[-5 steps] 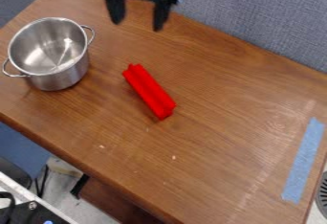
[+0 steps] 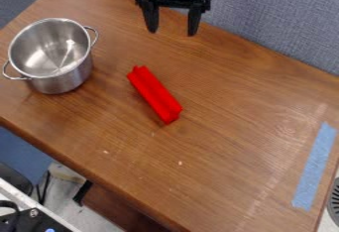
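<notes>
My gripper (image 2: 172, 20) hangs open over the back of the wooden table, near the top of the view, with nothing between its two black fingers. A red bar-shaped object (image 2: 154, 94) lies diagonally on the table below it, apart from the gripper. A steel pot (image 2: 48, 61) with side handles stands at the left, empty inside.
Bare wood (image 2: 245, 147) fills the right of the table, with a light blue tape strip (image 2: 312, 167) near its right edge. A grey padded backdrop borders the back. Cables and dark gear lie off the table's lower left corner.
My gripper was blurred a moment ago and now shows sharply, a little further to the right and back at the top edge. The red object and pot are unmoved.
</notes>
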